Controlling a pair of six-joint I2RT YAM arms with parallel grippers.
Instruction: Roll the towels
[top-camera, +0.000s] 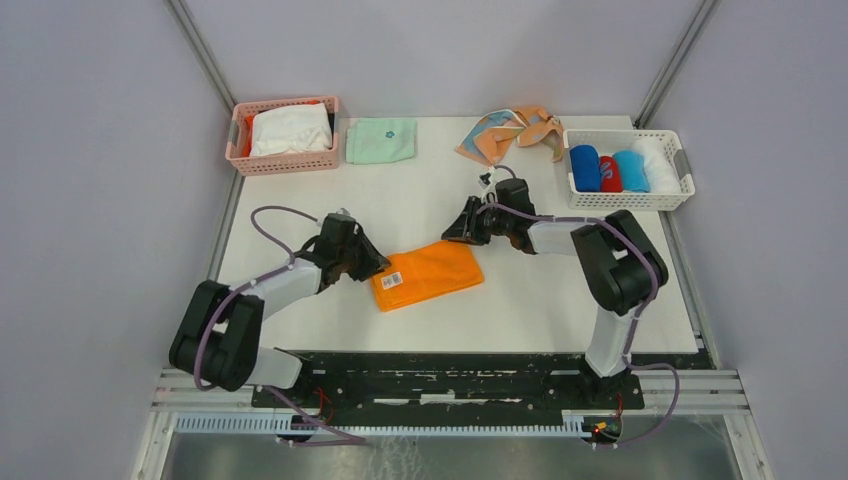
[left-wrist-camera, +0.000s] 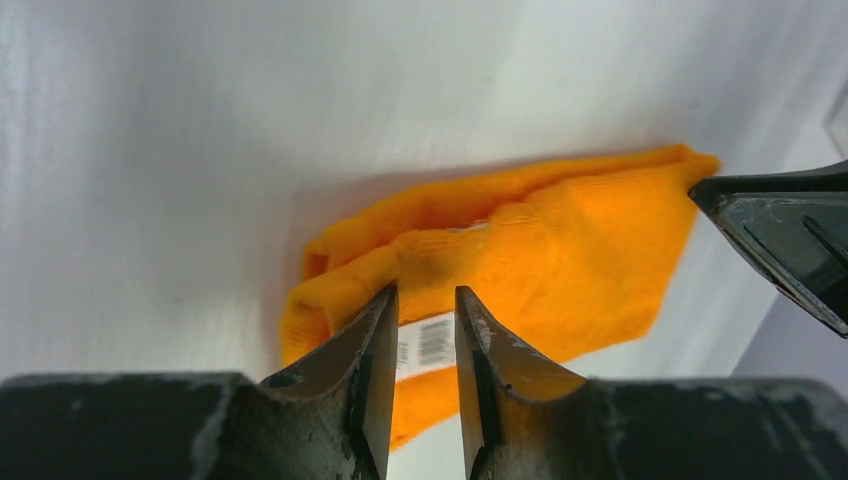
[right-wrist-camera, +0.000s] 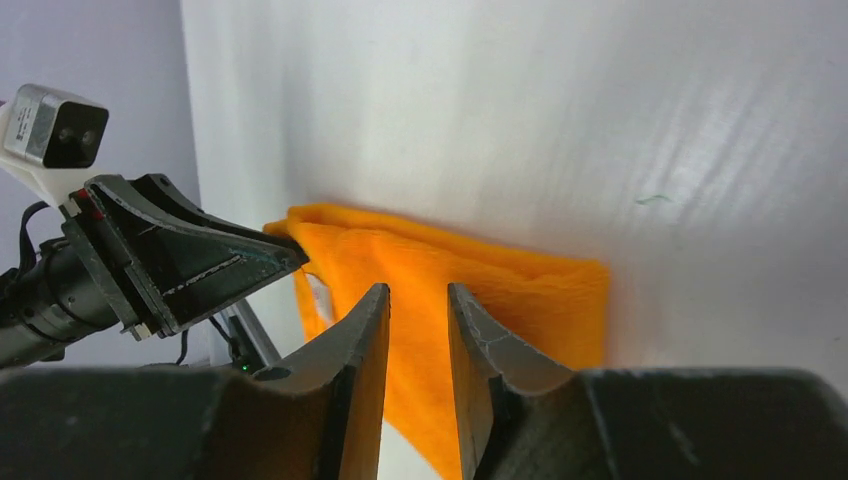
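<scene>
The folded orange towel (top-camera: 435, 275) lies slightly slanted in the middle of the table, a white label (top-camera: 392, 281) near its left end. At its upper left corner is my left gripper (top-camera: 380, 268); in the left wrist view a narrow gap parts its fingers (left-wrist-camera: 376, 350), with towel and label visible between them. My right gripper (top-camera: 448, 238) is at the towel's far edge, toward its right end. Its fingers (right-wrist-camera: 366, 350) also stand apart, orange cloth showing in the gap. Along the far edge the towel (left-wrist-camera: 500, 215) is ruffled and lifted a little.
A pink basket (top-camera: 290, 162) with a white towel stands back left, beside a folded green towel (top-camera: 380, 142). A crumpled patterned towel (top-camera: 492, 140) lies at the back. The white basket (top-camera: 628, 200) at back right holds several rolled towels. Bare table surrounds the orange towel.
</scene>
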